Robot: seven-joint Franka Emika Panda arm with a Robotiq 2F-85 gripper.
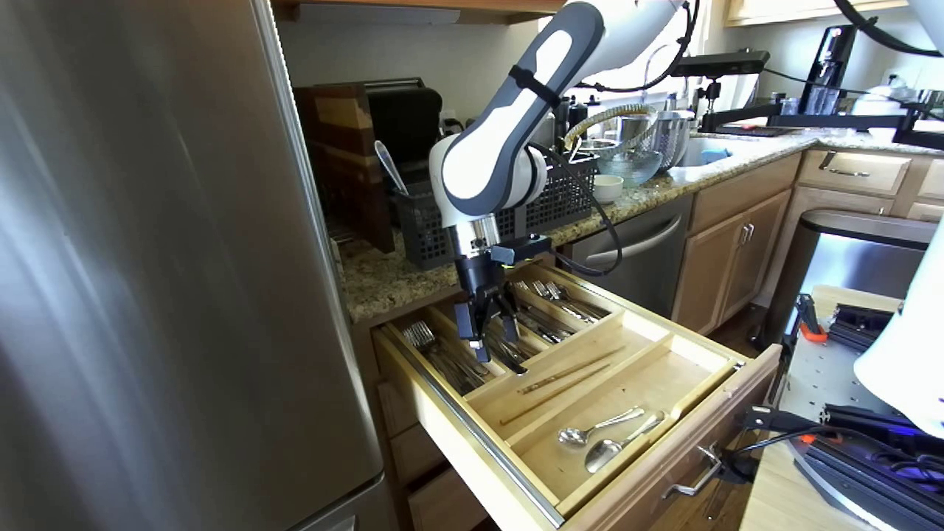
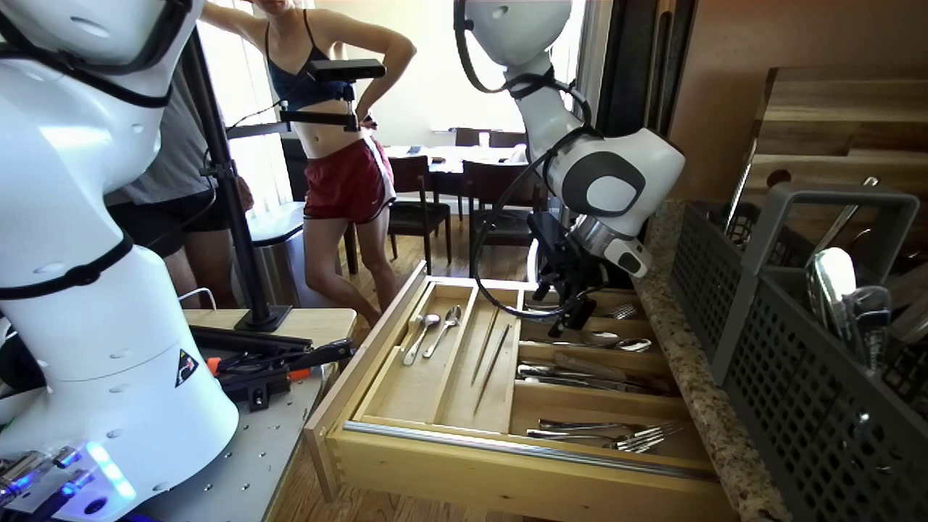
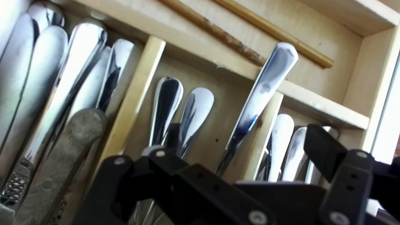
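My gripper stands open, low over the cutlery drawer in the wrist view. Its left finger (image 3: 174, 137) is beside two slim handles (image 3: 197, 112) in the middle compartment. A tilted metal handle (image 3: 260, 88) rises between the fingers' sides, overlapping the divider, apart from both fingers; its lower end is hidden. Over the right compartment, holding several handles (image 3: 283, 142), is the other finger (image 3: 322, 144). Exterior view 1 places the gripper (image 1: 497, 344) above the second compartment from the fridge. Spoons (image 2: 600, 338) lie near it in exterior view 2.
Wooden dividers (image 3: 138, 93) separate the compartments. Forks (image 1: 420, 335) lie nearest the fridge (image 1: 168, 265). Chopsticks (image 1: 566, 379) and two loose spoons (image 1: 611, 442) occupy the front sections. A grey dish rack (image 2: 783, 391) stands on the counter beside the drawer.
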